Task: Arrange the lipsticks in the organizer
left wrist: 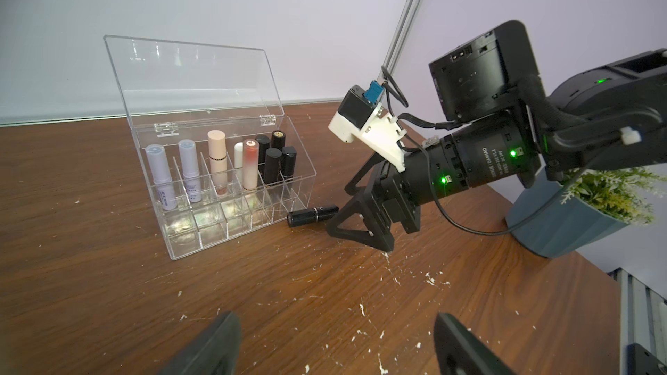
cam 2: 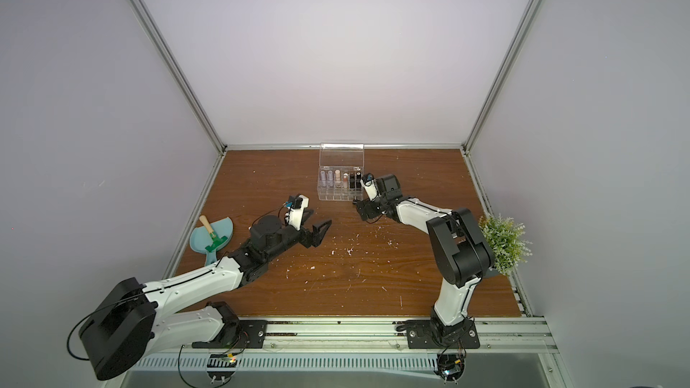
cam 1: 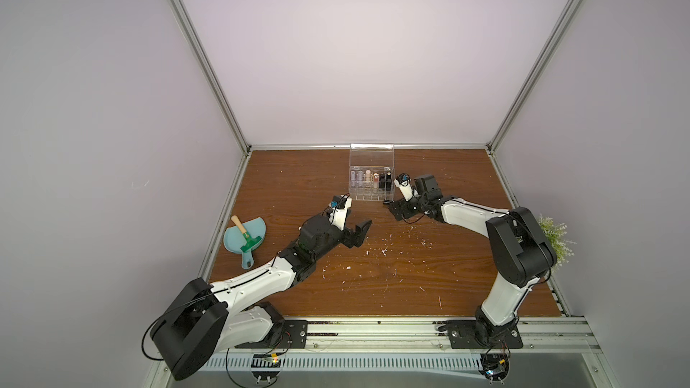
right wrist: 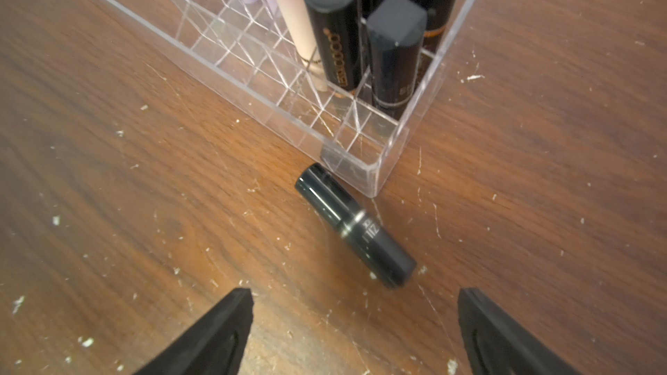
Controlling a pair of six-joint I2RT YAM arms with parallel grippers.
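The clear organizer (left wrist: pixel 222 232), lid raised, stands at the back of the table. Upright inside are two lilac lipsticks (left wrist: pixel 159 173), a peach one (left wrist: pixel 216 152), a red-and-pale one (left wrist: pixel 250 163) and several black ones (right wrist: pixel 333 27). One black lipstick (right wrist: pixel 355 225) lies on its side on the table, just outside the organizer's front right corner. My right gripper is open, its fingers spread on this side of that lying lipstick, nothing between them. My left gripper stands open and empty, farther forward and left of the organizer.
A blue dustpan with a green brush (cam 1: pixel 244 237) lies at the table's left edge. A potted plant (cam 2: pixel 504 244) stands at the right edge. Pale scraps (left wrist: pixel 361 333) litter the middle, and the front of the table is otherwise clear.
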